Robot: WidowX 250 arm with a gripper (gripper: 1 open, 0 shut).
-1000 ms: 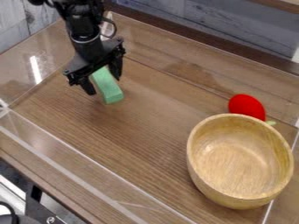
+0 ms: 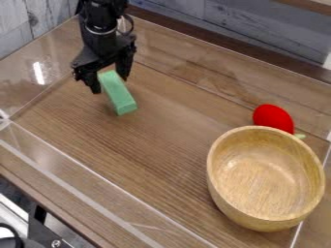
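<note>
The black gripper (image 2: 106,64) hangs at the upper left of the wooden table, its fingers spread open on either side of the upper end of a green block (image 2: 116,95). The block is elongated and lies on the table, extending toward the front from between the fingers. Whether the fingers touch it cannot be told from this view.
A wooden bowl (image 2: 264,180) takes up the lower right. A red object with a small green part (image 2: 273,118) sits just behind it. The middle and lower left of the table (image 2: 116,165) are bare, and a grey wall runs along the back.
The gripper has moved back and to the left, away from the front part of the green block, which stays in about the same place.
</note>
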